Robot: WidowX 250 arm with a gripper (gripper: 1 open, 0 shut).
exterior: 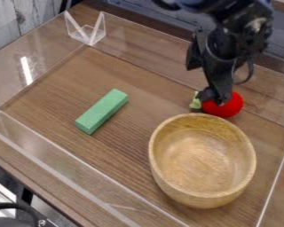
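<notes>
A red round object with a small green part (224, 105) lies on the wooden table behind the tan bowl (201, 164). My dark gripper (216, 87) hangs just above and left of the red object, its fingers open and pointing down. A green block (103, 109) lies on the left side of the table.
A clear, angular holder (88, 27) sits at the back left. The left and middle of the table (85, 168) are mostly free. The bowl takes up the front right.
</notes>
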